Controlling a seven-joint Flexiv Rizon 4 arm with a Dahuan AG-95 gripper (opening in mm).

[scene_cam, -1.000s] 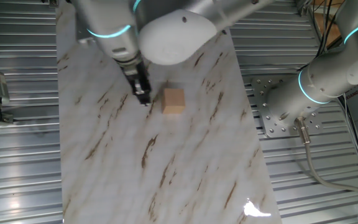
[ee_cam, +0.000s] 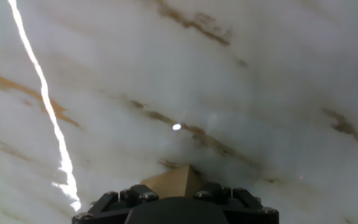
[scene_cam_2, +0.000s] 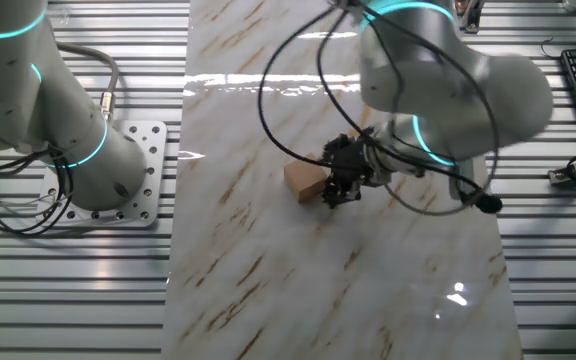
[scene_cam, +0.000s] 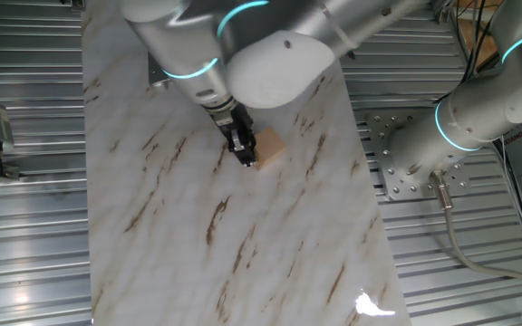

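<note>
A small tan block [scene_cam: 270, 148] rests on the marbled tabletop, turned at an angle. My gripper [scene_cam: 244, 161] is low beside it, on the block's left in exterior view 1. From the opposite side, exterior view 2 has the block [scene_cam_2: 305, 180] right up against the dark gripper [scene_cam_2: 336, 178], partly covered by it. At the bottom of the wrist view, a corner of the block [ee_cam: 174, 182] shows beyond and between the two sides of the gripper. The fingers' inner surfaces are hidden, so whether they grip it is unclear.
The marbled table [scene_cam: 179, 254] is otherwise bare, with wide free room towards the front in exterior view 1. The robot's base [scene_cam: 424, 149] stands off its right edge. Black cables [scene_cam_2: 268, 90] loop beside the arm in exterior view 2.
Over the last second my gripper came right and slightly down to the block. The block turned from square-on to angled and shifted slightly right. Since about a second ago both have moved only a little.
</note>
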